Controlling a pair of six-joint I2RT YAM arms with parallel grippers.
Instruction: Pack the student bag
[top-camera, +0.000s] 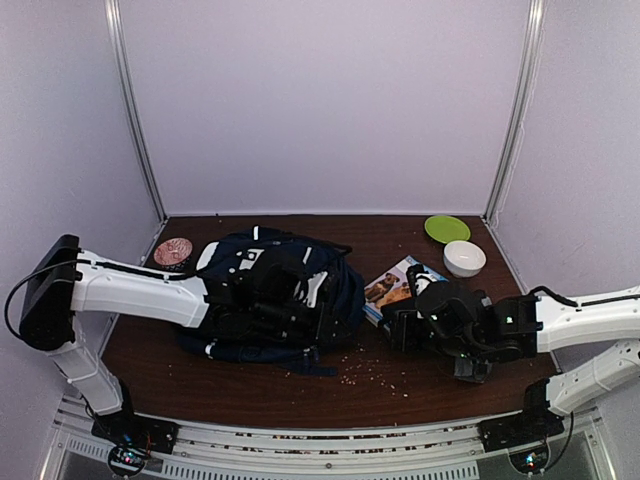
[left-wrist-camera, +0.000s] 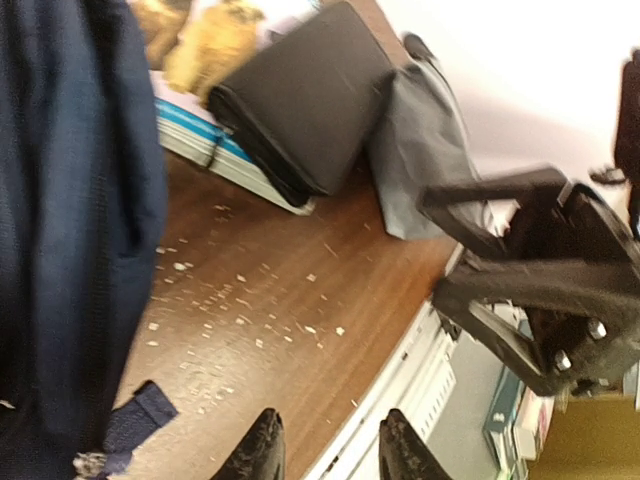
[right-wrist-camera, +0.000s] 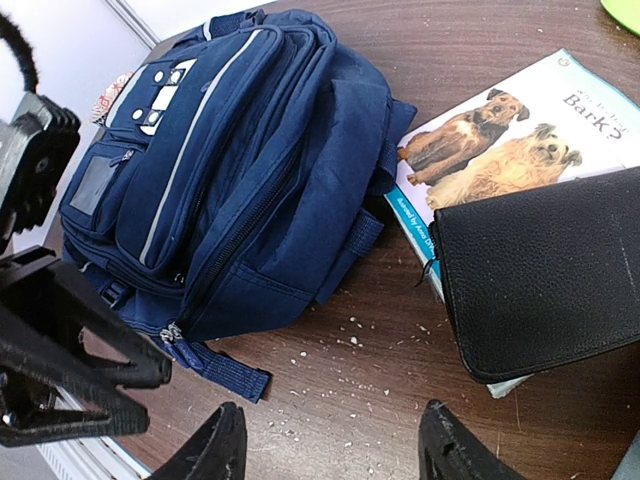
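Note:
The navy backpack (right-wrist-camera: 250, 180) lies left of centre. A dog picture book (right-wrist-camera: 480, 140) lies beside it, under a black case (right-wrist-camera: 530, 280). My left gripper hangs by the backpack’s front right, near a zipper pull (right-wrist-camera: 180, 345); its fingers look apart in its wrist view, and what lies between them is unclear. My right gripper stands open over the table, nearer the front than the case, with nothing between its fingers.
A green plate (top-camera: 447, 228) and white bowl (top-camera: 464, 258) stand at the back right, a patterned bowl (top-camera: 173, 250) at the back left. A grey object (left-wrist-camera: 410, 150) lies right of the case. Crumbs dot the front centre.

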